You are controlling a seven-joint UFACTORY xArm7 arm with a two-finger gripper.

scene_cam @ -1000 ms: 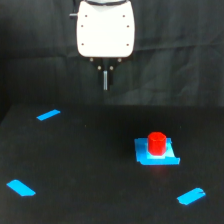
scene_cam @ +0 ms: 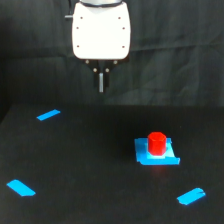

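Note:
A small red block (scene_cam: 157, 143) with a faceted outline sits on a light blue piece (scene_cam: 170, 158), right of centre on the dark table. The blue shows behind it and around its base. High above the table and to the left of the block, my gripper (scene_cam: 101, 88) hangs below the white arm (scene_cam: 101, 35), pointing down. Its fingers appear as one thin grey bar, so how the fingers stand does not show. Nothing is seen hanging from it, and it is well apart from the block.
Blue tape strips lie flat on the table: one at the back left (scene_cam: 48, 115), one at the front left (scene_cam: 20, 188), one at the front right (scene_cam: 191, 196). A dark curtain (scene_cam: 180, 60) hangs behind. The table's middle and left are otherwise bare.
The arm and gripper have shifted slightly left and a little lower in the picture. The red block and the blue piece have stayed where they were.

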